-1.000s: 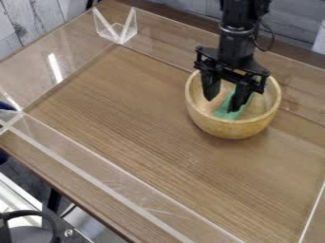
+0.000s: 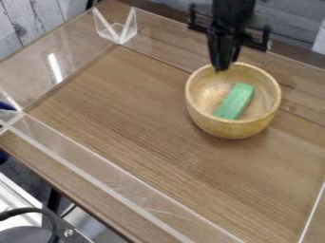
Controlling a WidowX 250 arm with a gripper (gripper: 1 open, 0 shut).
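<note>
A round wooden bowl (image 2: 203, 95) sits on the wooden surface at the upper right, with a green oblong piece (image 2: 234, 101) lying inside it. My black gripper (image 2: 229, 42) is above and behind the bowl, apart from the green piece. Its fingertips are small and blurred, so whether it is open or shut is unclear.
A clear plastic piece (image 2: 117, 27) stands at the upper left. Clear edging runs along the left side. A black cable-like part lies at the bottom left corner. The middle and lower surface (image 2: 152, 180) is free.
My gripper has risen from inside the bowl toward the back, leaving the green piece in the bowl, now fully in sight.
</note>
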